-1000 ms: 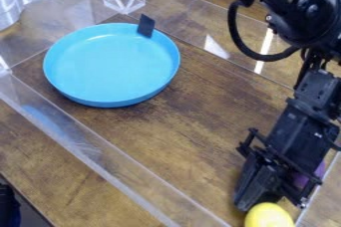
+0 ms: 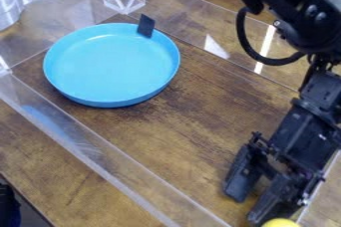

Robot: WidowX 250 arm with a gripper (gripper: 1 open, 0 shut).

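Note:
The black gripper is low at the right of the camera view, its fingers pointing down near the tabletop. It stands open. A yellow round object sits at the bottom edge beside and partly below the fingers, mostly cut off by the frame. A blue plate lies at the upper left.
Clear plastic walls border the wooden tabletop. A small dark piece stands by the plate's back edge. The middle of the table is bare.
The gripper has shifted slightly toward the left. The yellow object has moved down and right, further out of the frame.

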